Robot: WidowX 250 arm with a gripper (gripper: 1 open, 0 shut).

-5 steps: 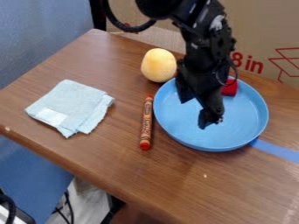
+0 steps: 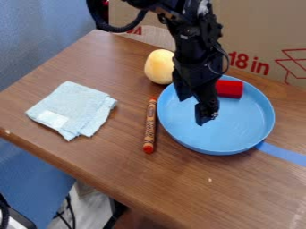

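The black gripper (image 2: 199, 106) hangs over the left-middle of a blue plate (image 2: 233, 132), its fingers low near the plate; whether they are apart or closed is hard to see. A red block (image 2: 230, 88) lies at the plate's back, partly hidden by the arm. A round yellow object (image 2: 159, 66) sits behind the plate to the left, and an orange stick with a red end (image 2: 150, 127) lies just left of the plate.
A folded light-blue cloth (image 2: 72, 109) lies on the left of the wooden table (image 2: 107, 179). A cardboard wall stands at the back, and blue tape runs right of the plate. The front of the table is clear.
The gripper has shifted left over the plate from where it was about a second ago, uncovering more of the red block's left part. The other objects appear in the same places.
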